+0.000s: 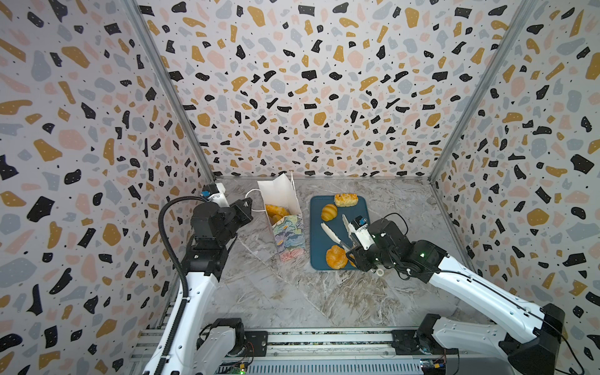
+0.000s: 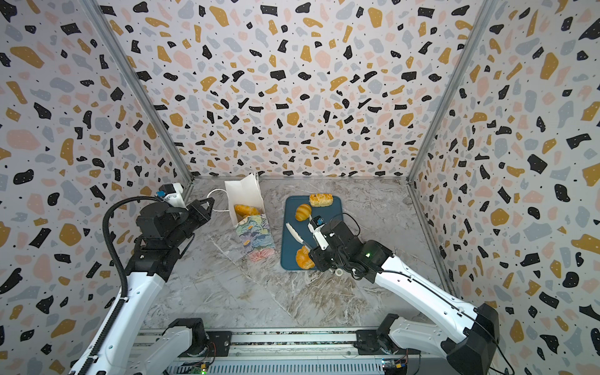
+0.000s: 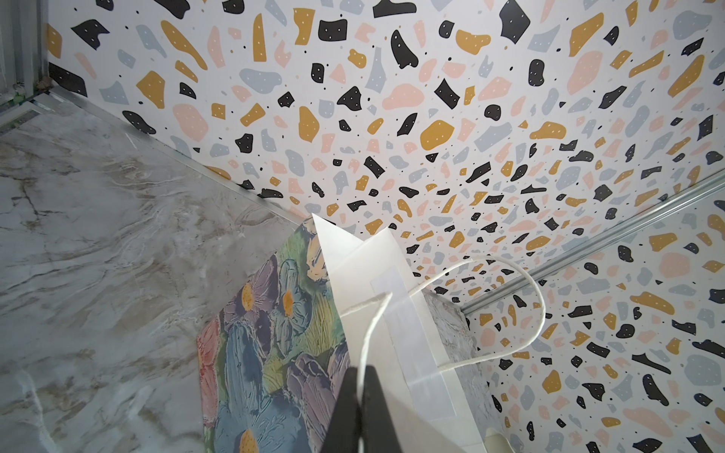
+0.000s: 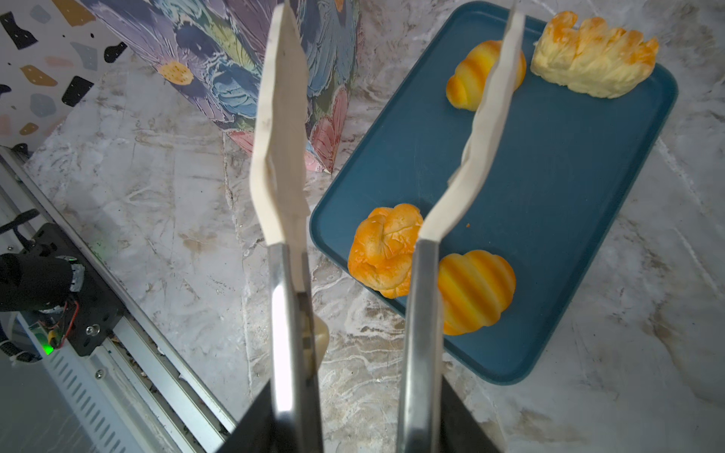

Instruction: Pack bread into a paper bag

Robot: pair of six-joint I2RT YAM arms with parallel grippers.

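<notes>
The floral paper bag (image 1: pixel 288 238) stands open left of the blue tray (image 1: pixel 322 240), with bread (image 1: pixel 277 211) inside. My left gripper is shut at the bag's white handle cord; whether the cord is between its fingers is unclear. My right gripper hangs open over the tray with nothing between its long pale fingers. Below it in the right wrist view lie a knotted roll (image 4: pixel 381 241) and a ridged roll (image 4: pixel 475 290) at the near end; another ridged roll (image 4: pixel 474 71) and a long loaf (image 4: pixel 593 56) are at the far end.
Bare marble table (image 4: pixel 188 302) surrounds the tray on its near and right sides. Patterned walls close in the back and both sides. A metal rail runs along the front edge.
</notes>
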